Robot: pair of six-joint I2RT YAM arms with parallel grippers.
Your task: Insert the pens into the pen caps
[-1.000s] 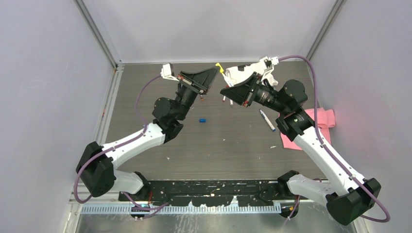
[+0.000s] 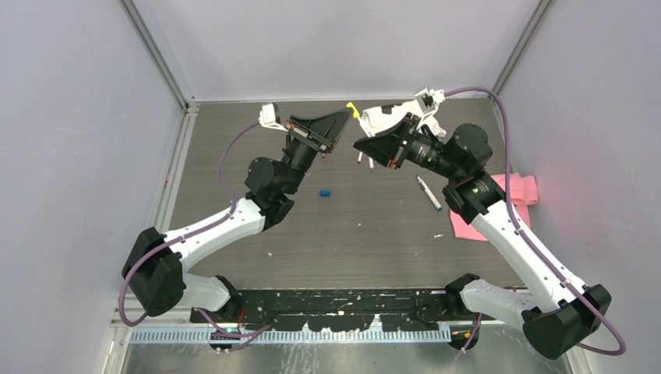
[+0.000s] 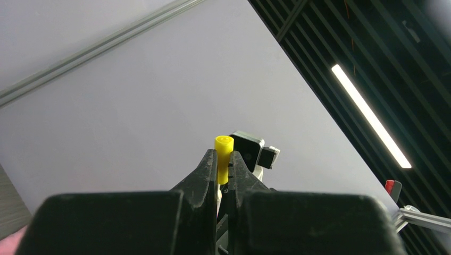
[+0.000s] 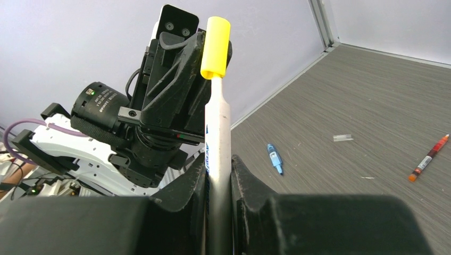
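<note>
A yellow cap is held by my left gripper, raised above the table; in the left wrist view the cap stands between the shut fingertips. My right gripper is shut on a white pen, whose narrow tip points up into or against the lower end of the yellow cap. Whether the tip is inside the cap is hard to tell. The two grippers face each other over the middle of the back half of the table.
A blue cap, a white marker, a red pen and other small items lie on the table. A white cloth lies at the back, a pink cloth on the right. The front middle is mostly clear.
My right gripper and arm have shifted very slightly with the pen. The left arm looks unchanged.
</note>
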